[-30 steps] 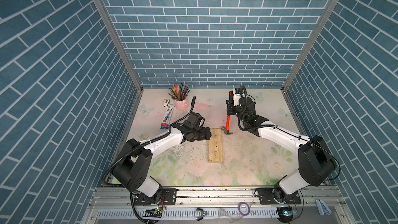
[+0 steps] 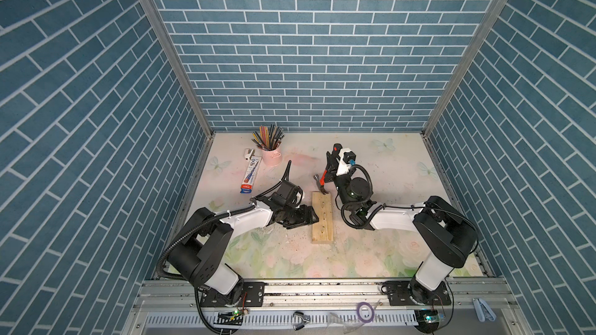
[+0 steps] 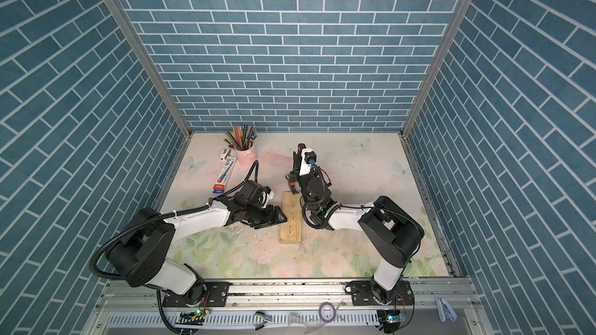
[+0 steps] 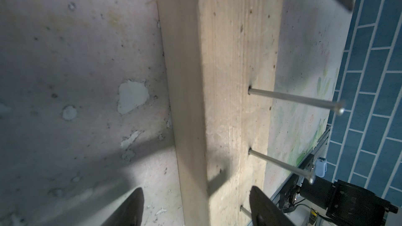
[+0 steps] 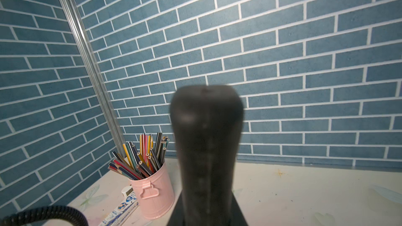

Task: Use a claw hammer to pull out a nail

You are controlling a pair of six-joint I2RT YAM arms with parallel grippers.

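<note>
A pale wooden block [image 2: 322, 229] with several upright nails lies mid-table, its long side running away from me. One long nail [image 4: 293, 97] stands far out of the wood in the left wrist view, and a second nail [image 4: 280, 163] sticks up beside it. My left gripper [image 2: 315, 215] is open at the block's left side, nothing between its fingers. The claw hammer [image 2: 323, 178] hangs head down near the block's far end, my right gripper [image 2: 330, 164] shut on its handle. The hammer's black grip [image 5: 207, 142] fills the middle of the right wrist view.
Back left stand a pink cup [image 2: 271, 157] of pencils and a blue-white box [image 2: 250, 174]. A small white object [image 2: 249, 153] lies behind the box. The table's right side is clear.
My right arm has swung left with the hammer, whose head moved from the block's right side to its far end. The left gripper has come nearer along the block.
</note>
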